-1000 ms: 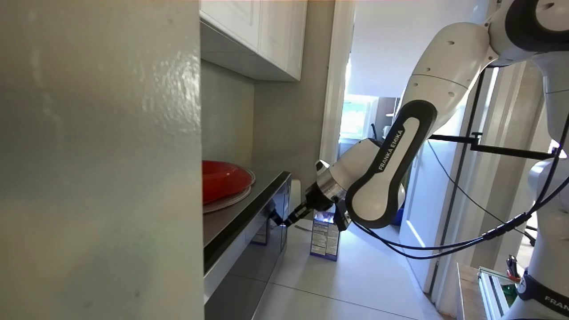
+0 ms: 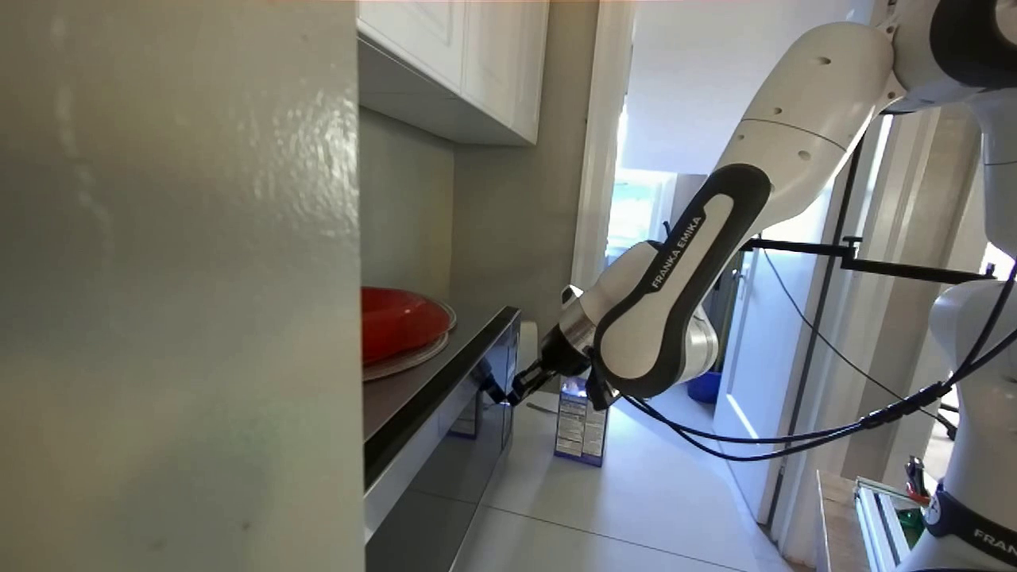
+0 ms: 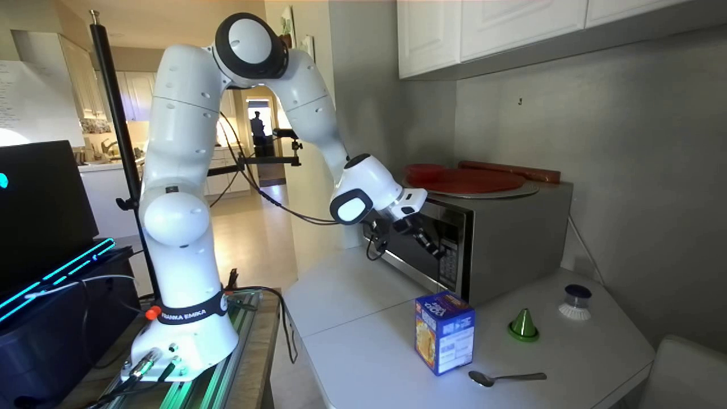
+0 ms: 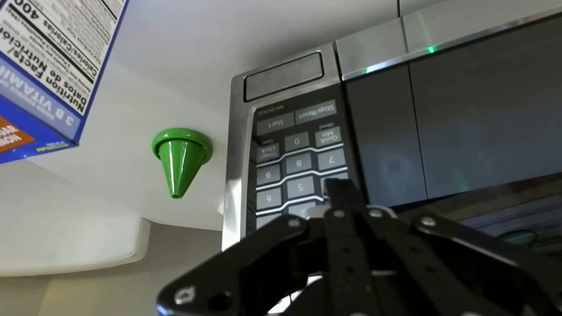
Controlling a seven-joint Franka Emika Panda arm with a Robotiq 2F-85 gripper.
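The microwave [image 3: 521, 252] stands on the white counter, its door closed. Its dark keypad [image 4: 298, 152] appears upside down in the wrist view, with Start, Stop/Reset and number keys legible. My gripper is shut, and nothing shows between its fingers. The tips cover part of the number keys beside the 5 and hide the keys below. In the second exterior view the gripper [image 3: 438, 253] points down at the keypad at the right end of the microwave front. Whether the tips touch a key or hover just off it, I cannot tell.
A blue food box [image 3: 445, 334] stands on the counter before the microwave. A green cone [image 3: 523, 327], a spoon [image 3: 508, 378] and a brush [image 3: 576, 303] lie to the right. Red lids [image 3: 470, 180] rest on the microwave top. The counter's left part is clear.
The arm's elbow and forearm have shifted and the wrist has turned slightly. The gripper's tips remain near the same spot at the microwave front. The box and lids have not moved.
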